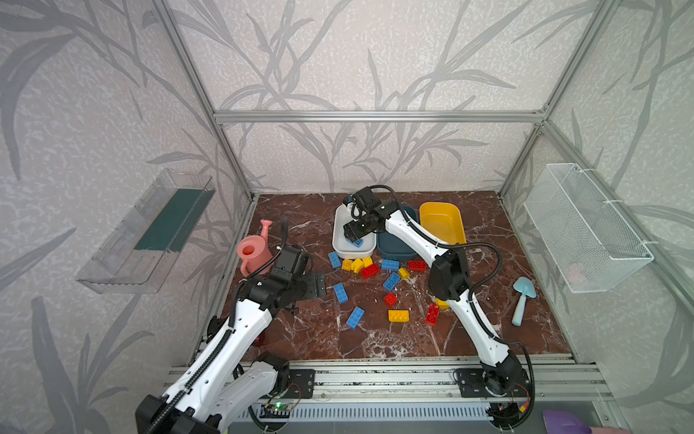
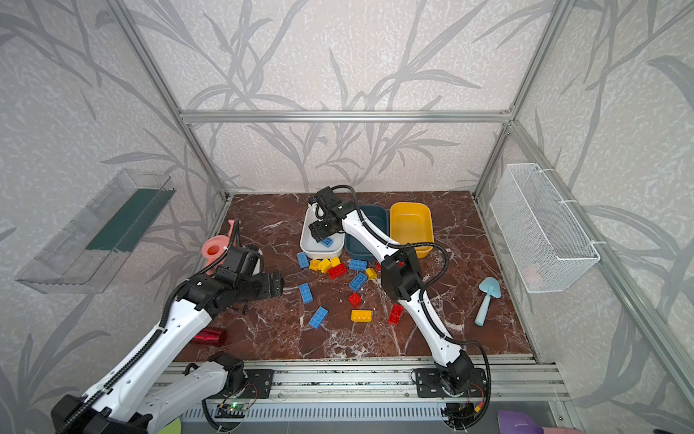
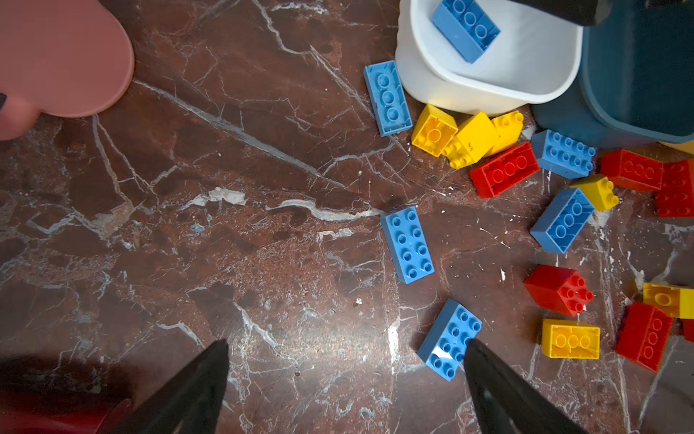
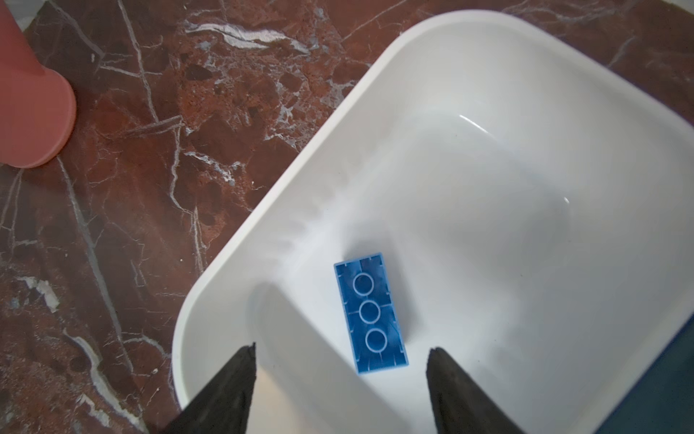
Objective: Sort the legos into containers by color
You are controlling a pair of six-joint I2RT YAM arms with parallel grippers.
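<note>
One blue brick [image 4: 371, 312] lies studs-down on the floor of the white container [image 4: 462, 209]. Above that container is my right gripper, its fingers apart and nothing held between them. My left gripper stands open and empty over the left part of the table. Ahead of it are loose blue bricks, one upright [image 3: 408, 244], another near its right finger [image 3: 449, 340]. Yellow bricks [image 3: 470, 139], red bricks [image 3: 504, 170] and more blue ones lie in front of the containers. A single yellow brick [image 1: 398, 316] rests nearer the front edge.
The dark blue container [image 2: 367, 249] stands beside the white one, with the yellow container [image 1: 441, 221] to its right; no bricks show in either. A pink watering can [image 1: 253, 253] is at the left, a light blue shovel [image 1: 521, 295] at the right. The left-middle table is bare.
</note>
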